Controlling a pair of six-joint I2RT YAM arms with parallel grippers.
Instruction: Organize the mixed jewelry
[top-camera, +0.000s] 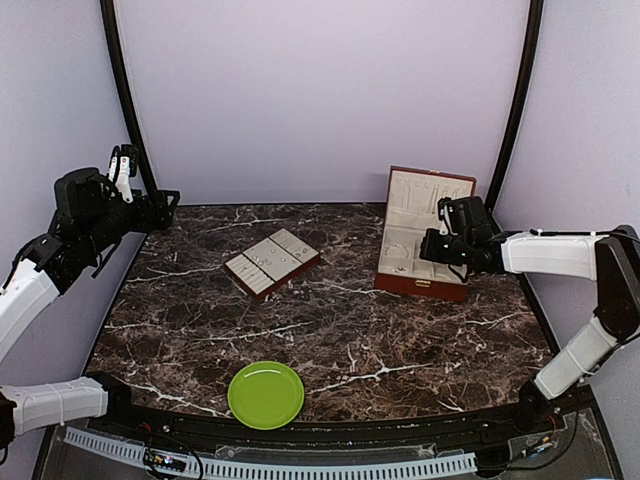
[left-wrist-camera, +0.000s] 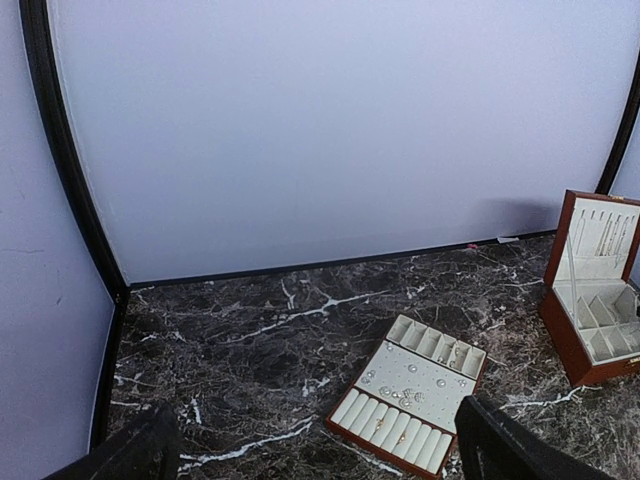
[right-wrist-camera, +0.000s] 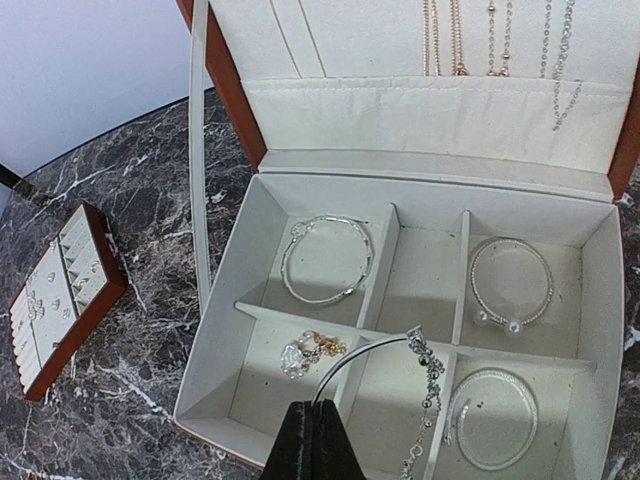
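In the right wrist view my right gripper is shut on a silver bracelet (right-wrist-camera: 365, 349), part stiff band and part beaded chain. The bracelet hangs over the front-middle compartment of the open jewelry box (right-wrist-camera: 215, 348). Bangles lie in the back-left, back-right and front-right compartments: a silver bangle (right-wrist-camera: 287, 272), a pearl bangle (right-wrist-camera: 548, 291) and a pale bangle (right-wrist-camera: 448, 425). Gold and clear jewelry (right-wrist-camera: 293, 358) sits front-left, while the back-middle compartment looks empty. Up at the left, away from the table items, stands my left gripper, its fingers wide apart with nothing between them.
Necklaces (right-wrist-camera: 458, 40) hang inside the box's raised lid. A flat tray (top-camera: 270, 262) with rings and small pieces lies left of the box. Near the front edge is an empty green plate (top-camera: 265, 395). Bare marble surrounds these.
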